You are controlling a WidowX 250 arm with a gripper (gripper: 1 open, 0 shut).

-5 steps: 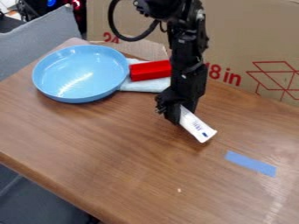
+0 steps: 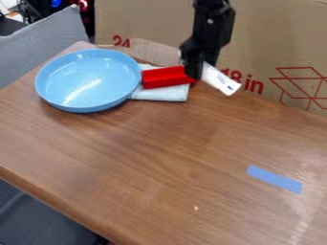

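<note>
My black gripper (image 2: 200, 65) is at the upper middle, shut on a white marker-like object (image 2: 223, 82) with a printed label, which tilts down to the right. A red block (image 2: 165, 77) lies just left of the gripper, on a folded white cloth (image 2: 160, 94). A light blue bowl (image 2: 87, 81) sits on the wooden table to the left of these.
A cardboard box (image 2: 274, 48) stands along the back of the table (image 2: 153, 172). A blue tape strip (image 2: 273, 179) lies at the right. The middle and front of the table are clear. A grey surface (image 2: 38, 38) borders the left.
My gripper has risen toward the back of the table with the white object still in it, ending higher beside the red block.
</note>
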